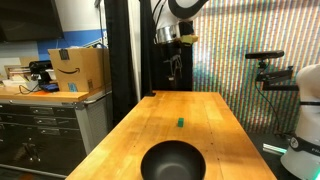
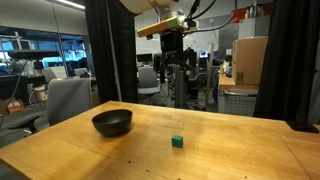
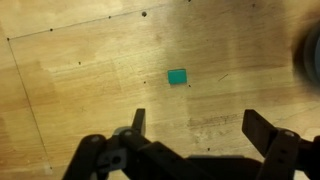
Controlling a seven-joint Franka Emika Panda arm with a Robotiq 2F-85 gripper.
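A small green block (image 3: 177, 77) lies on the wooden table, a little above centre in the wrist view; exterior view 2 has the block (image 2: 178, 141) towards the table's front. My gripper is open and empty, its two dark fingers wide apart at the bottom of the wrist view. It hangs well above the tabletop, clear of the block; in exterior view 1 the gripper (image 1: 172, 76) shows small against the dark curtain. A round black bowl (image 1: 173, 161) rests on the table, and only its edge (image 3: 313, 55) enters the wrist view at the right.
Bare wooden tabletop (image 2: 235, 135) surrounds the block on all sides. Beyond the table's left side in exterior view 1 is a grey cabinet (image 1: 40, 125) with a cardboard box (image 1: 78, 69) on it. Dark curtains (image 1: 121, 50) hang behind the table.
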